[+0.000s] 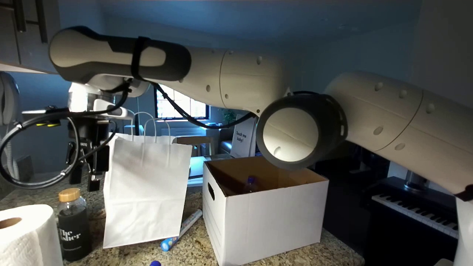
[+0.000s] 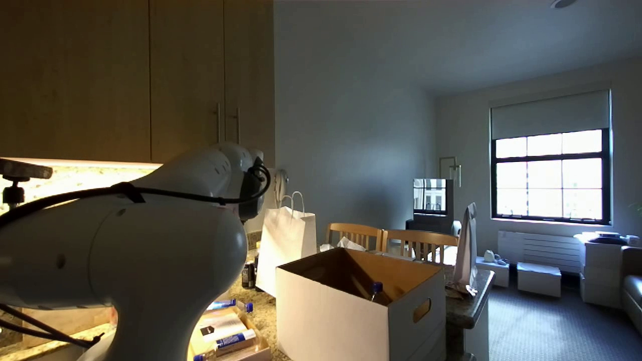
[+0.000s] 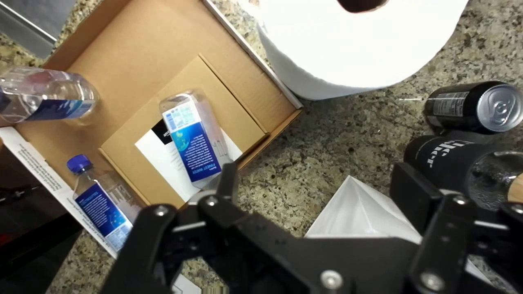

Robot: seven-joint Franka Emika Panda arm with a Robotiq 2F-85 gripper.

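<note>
My gripper (image 1: 85, 179) hangs beside the white paper bag (image 1: 146, 195), above the counter near the black bottle (image 1: 74, 230) with a wooden cap. In the wrist view the fingers stand wide apart and the gripper has nothing between its fingers. Below it, a corner of the bag (image 3: 360, 210) and bare granite show. The black bottle (image 3: 446, 161) appears near the right finger. Beyond the left finger, a clear bottle with a blue label (image 3: 193, 139) lies in a shallow cardboard tray (image 3: 142, 34), on a flat carton (image 3: 196, 81).
Two more water bottles lie in the tray, one capped blue (image 3: 100, 206). A paper towel roll (image 3: 338, 63) and a black can (image 3: 461, 105) stand nearby. The open white box (image 1: 275, 221) holds a blue-capped bottle (image 1: 250, 184). A blue-ended tube (image 1: 184, 230) lies between bag and box.
</note>
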